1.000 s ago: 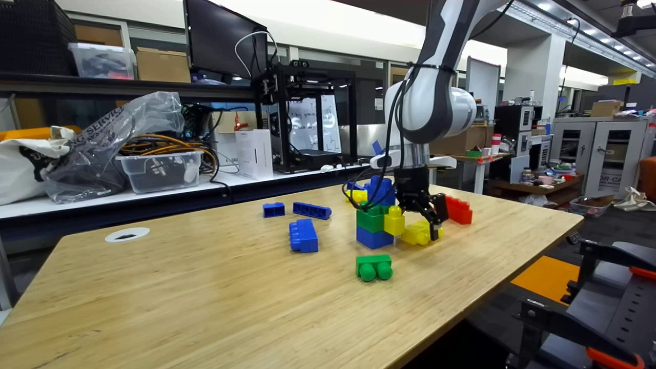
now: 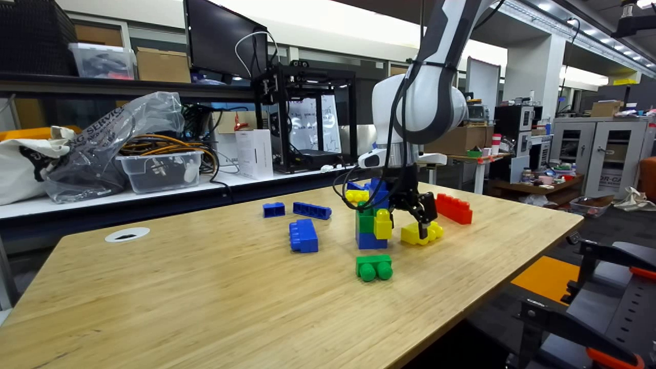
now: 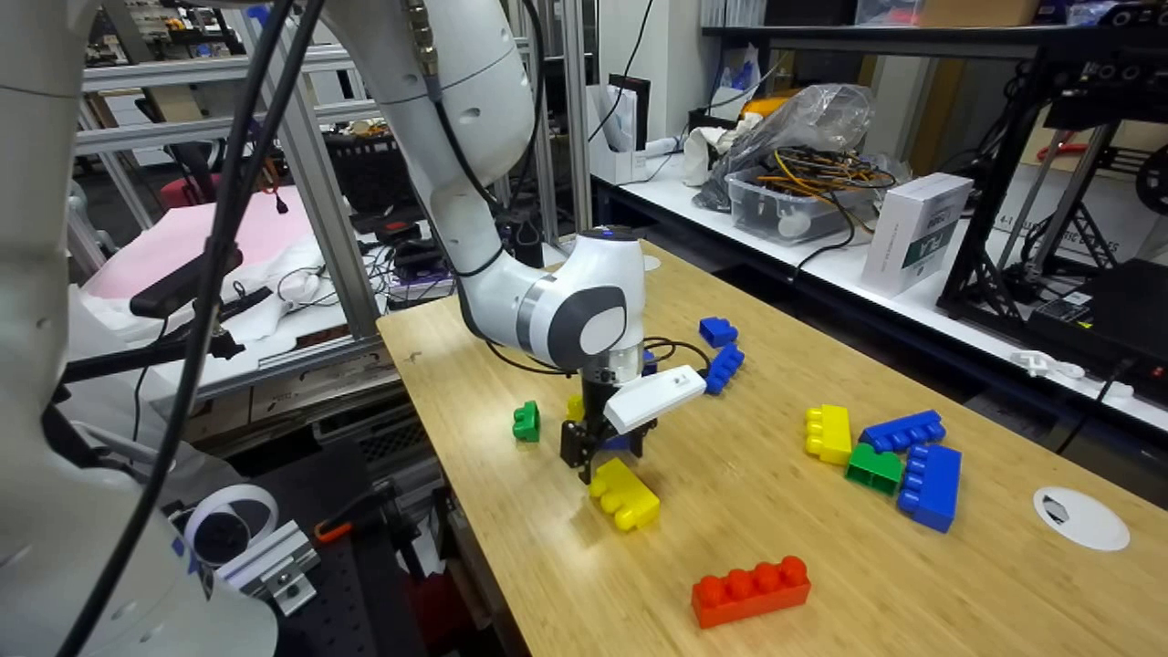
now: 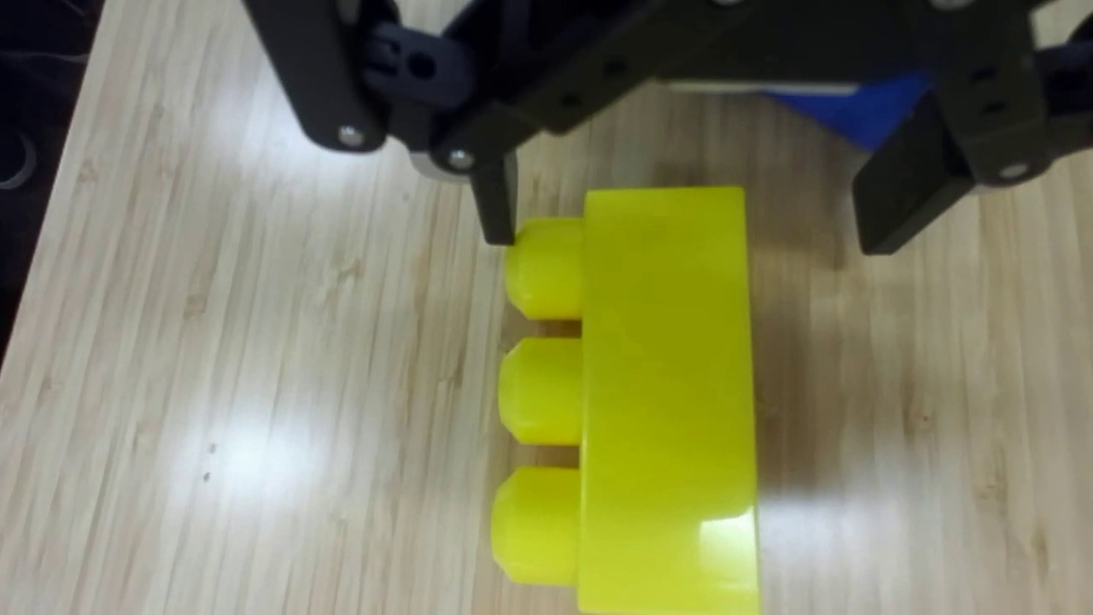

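A yellow brick [image 4: 666, 400] lies on its side on the table, its studs facing left in the wrist view. My gripper is open over one end of it, a finger on either side of the brick's width and nothing held. The left fingertip is close to the end stud; whether they touch I cannot tell. Beside the gripper stands a stack with a green brick [image 2: 364, 222], a small yellow brick [image 2: 382, 225] and a blue base brick [image 2: 371, 240]. In the second exterior view the arm mostly hides this stack.
A red brick [image 3: 751, 592] lies beyond the yellow one. A green brick [image 2: 373, 268] is in front of the stack, and a blue brick [image 2: 304, 236] to its left. Another yellow brick [image 3: 829, 434] sits in a group farther off. The table's left part [image 2: 184, 277] is clear.
In exterior view 1 my gripper has moved a little to the left. The stack beside it has turned and its small yellow brick has shifted left. The lying yellow brick looks unmoved.
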